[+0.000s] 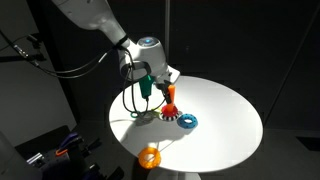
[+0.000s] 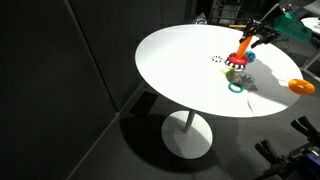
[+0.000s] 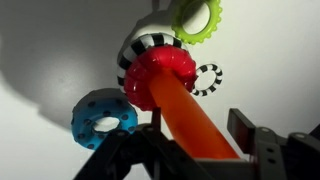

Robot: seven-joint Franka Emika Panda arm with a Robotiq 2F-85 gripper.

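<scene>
An orange post (image 3: 190, 112) rises from a red, rounded base (image 3: 153, 70) with a black-and-white striped edge. My gripper is closed on the upper part of the post, with a dark finger on each side. In exterior view 2 the orange post (image 2: 243, 47) leans slightly above the red base (image 2: 236, 60), which is at the table's surface; any small gap beneath it cannot be made out. From exterior view 1, the arm's hand hangs over the post (image 1: 171, 93).
Close to the base lie a blue ring (image 3: 82, 120), a yellow-green ring (image 3: 200, 34) and a small striped ring (image 3: 217, 80). A green ring (image 2: 236, 91) and an orange ring (image 1: 142, 158) lie farther off. The white table's right part (image 1: 235, 115) is clear.
</scene>
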